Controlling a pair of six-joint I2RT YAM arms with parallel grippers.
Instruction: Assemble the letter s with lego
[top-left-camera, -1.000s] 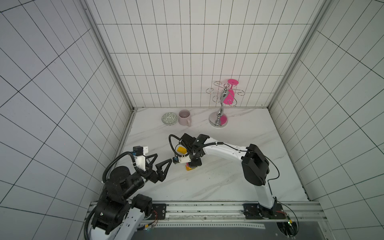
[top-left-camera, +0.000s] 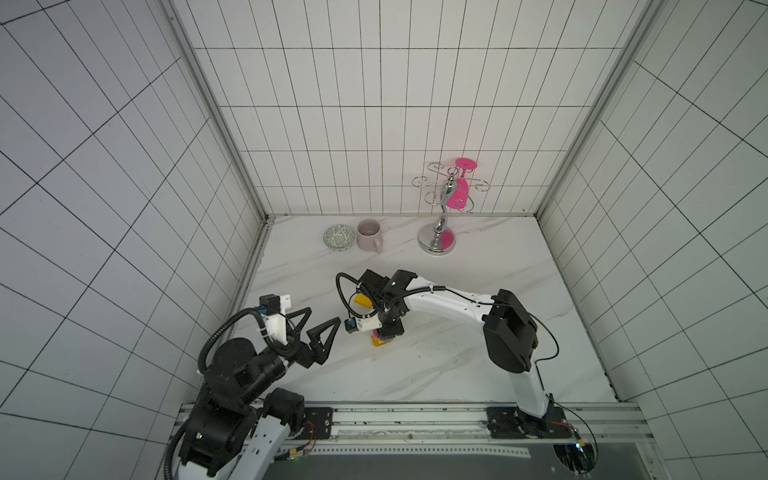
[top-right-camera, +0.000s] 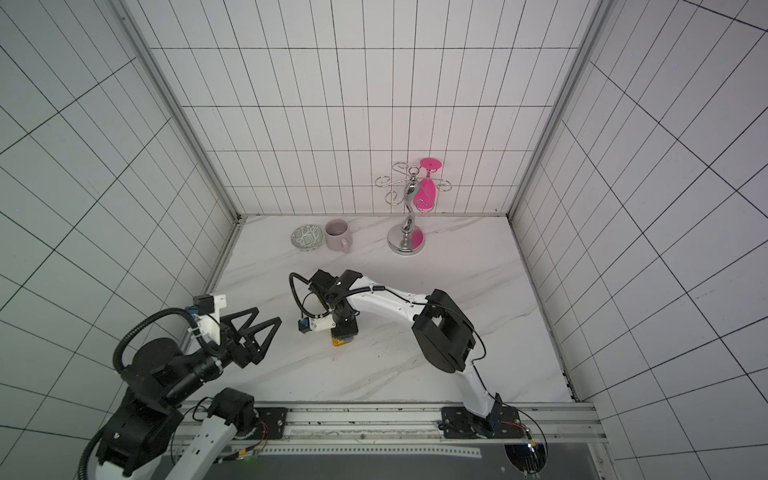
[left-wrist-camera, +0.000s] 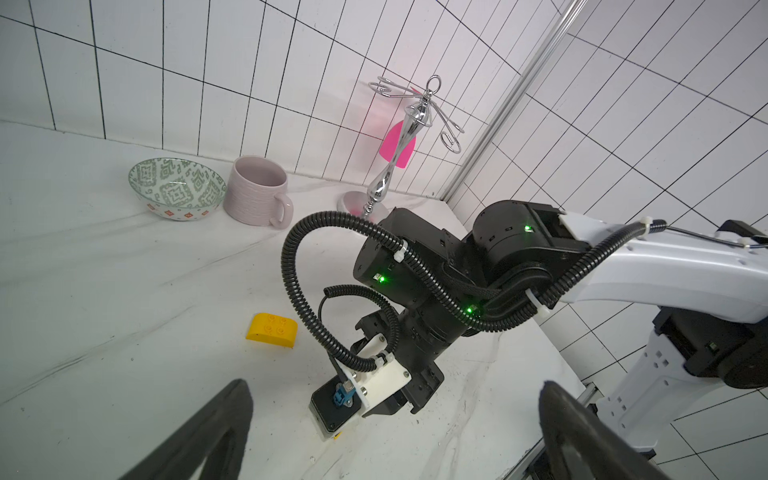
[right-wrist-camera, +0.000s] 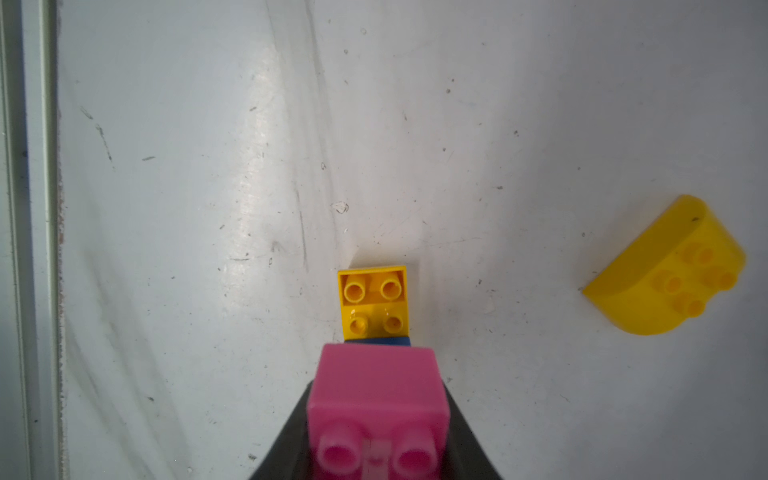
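A pink brick (right-wrist-camera: 379, 388) with two studs in sight is gripped by my right gripper (top-left-camera: 387, 334), its dark fingers on either side in the right wrist view. Just past it lies a yellow brick (right-wrist-camera: 373, 304) with a strip of blue (right-wrist-camera: 377, 341) against it; the pink brick hides the rest. Whether pink and blue touch cannot be told. Off to the right in that view is a yellow curved brick (right-wrist-camera: 672, 268) with several studs. My left gripper (top-left-camera: 317, 324) hangs open and empty over the left side of the table, its blurred fingers (left-wrist-camera: 212, 436) wide apart.
A patterned bowl (left-wrist-camera: 177, 188), a mauve mug (left-wrist-camera: 257, 192) and a chrome stand (top-left-camera: 437, 238) with a pink cup (top-left-camera: 459, 194) line the back. My right arm spans the middle; the table's right part is clear.
The left gripper has drawn back slightly to the left. My right hand has shifted very little, and more of the yellow brick shows in front of it.
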